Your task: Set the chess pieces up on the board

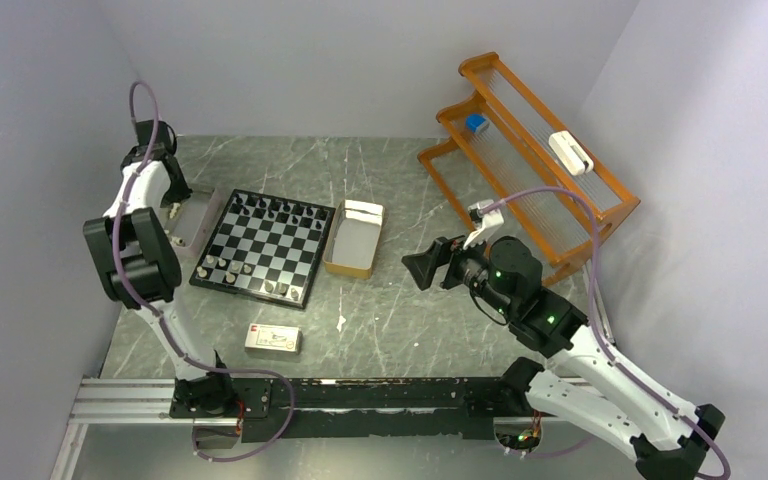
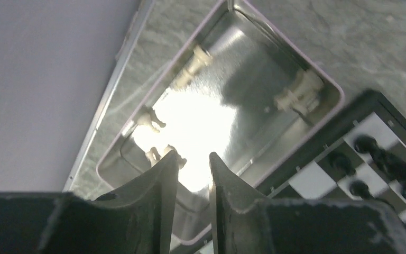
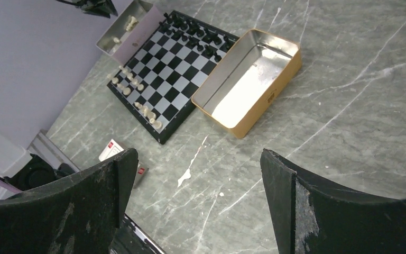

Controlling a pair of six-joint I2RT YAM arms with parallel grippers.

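The chessboard (image 1: 272, 236) has black pieces along its back edge and several white pieces near its front edge. At its left, the grey tray (image 1: 200, 223) holds several white pieces (image 2: 193, 67), lying on their sides. My left gripper hangs over this tray, its fingers part apart with nothing seen between them; the picture is blurred. My right gripper stands open and empty over the bare table at the right of the board.
An empty gold-rimmed tin (image 1: 354, 258) sits right of the board. A small box (image 1: 272, 339) lies in front. A wooden rack (image 1: 520, 140) stands at back right. The middle-right table is clear.
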